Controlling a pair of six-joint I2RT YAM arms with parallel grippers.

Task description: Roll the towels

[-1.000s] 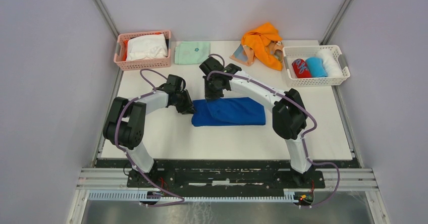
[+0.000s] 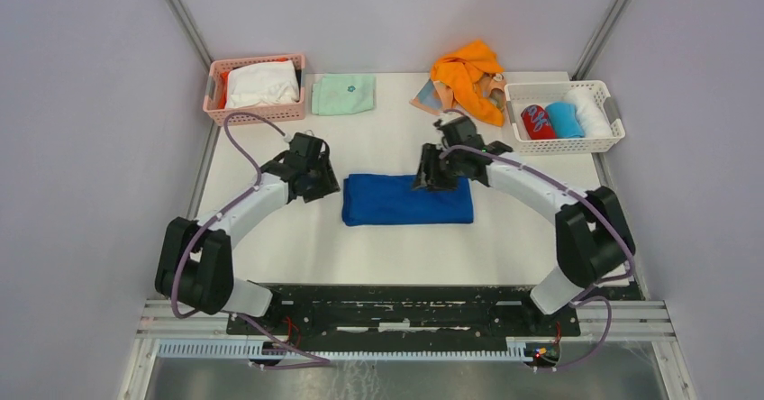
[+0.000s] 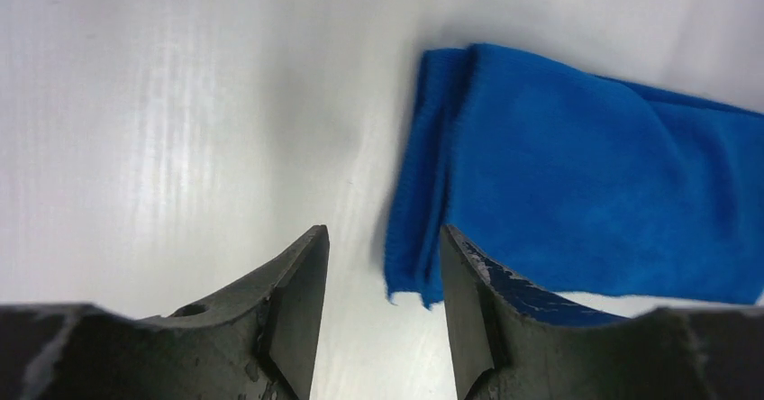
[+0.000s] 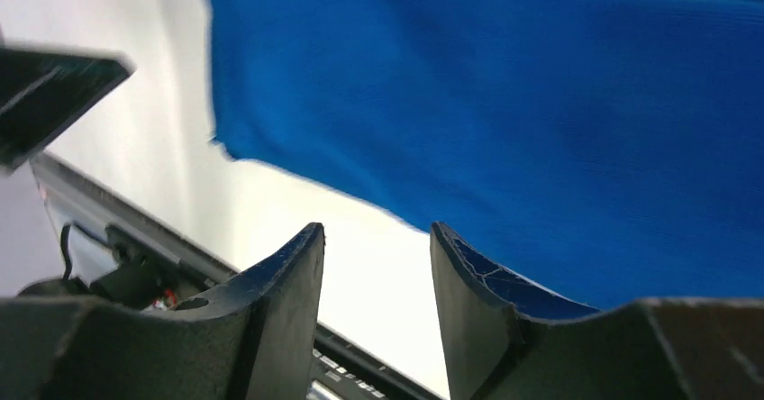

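A blue towel (image 2: 387, 202), folded into a flat rectangle, lies across the middle of the table. At its left end the edges of its layers show side by side in the left wrist view, where the towel (image 3: 559, 175) is apart from my fingers. My left gripper is open just left of that end, with nothing in it. Over the towel's right part hovers my right gripper, also open and empty; it hides some of the cloth from above. The towel (image 4: 541, 130) spreads beyond its fingertips in the right wrist view.
A pink basket (image 2: 261, 112) with white cloth stands back left, beside a folded mint towel (image 2: 343, 94). Orange and patterned cloths (image 2: 473, 71) are heaped at the back. A white basket (image 2: 566, 146) at back right holds rolled towels. The front table strip is clear.
My right gripper has moved from the towel's left end to its right part, opening on the way and letting go of the cloth. The left gripper has shifted slightly left and away from the towel.
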